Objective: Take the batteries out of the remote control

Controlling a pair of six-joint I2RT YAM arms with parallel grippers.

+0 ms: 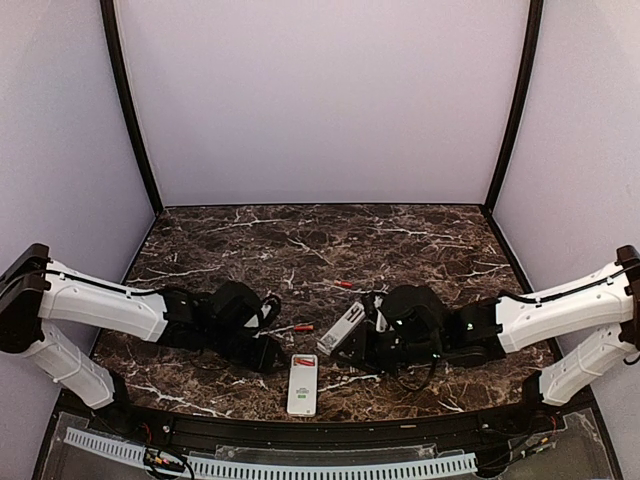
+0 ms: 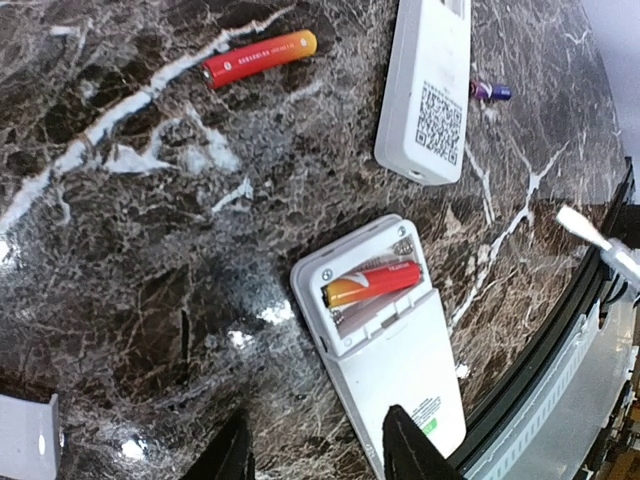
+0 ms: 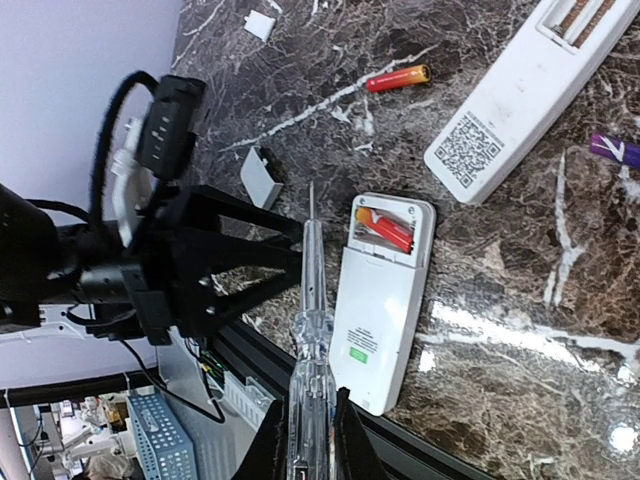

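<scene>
The near remote (image 1: 302,390) (image 2: 395,370) (image 3: 375,315) lies with its battery compartment uncovered, one red battery (image 2: 375,282) (image 3: 385,228) askew inside. Loose on the marble are two red batteries (image 2: 260,58) (image 3: 398,79) and a purple one (image 3: 615,150). A second remote (image 1: 340,328) (image 2: 423,90) (image 3: 515,105) lies beyond. My left gripper (image 1: 270,350) is part open above and left of the near remote, nothing seen between its fingers. My right gripper (image 1: 350,355) is shut on a slim clear tool (image 3: 313,340) with a thin metal tip, hovering by the remote.
A small white piece (image 3: 258,25) and a grey block (image 3: 260,180) lie on the left. The table's front edge (image 1: 300,430) is just below the near remote. The back of the tabletop is clear.
</scene>
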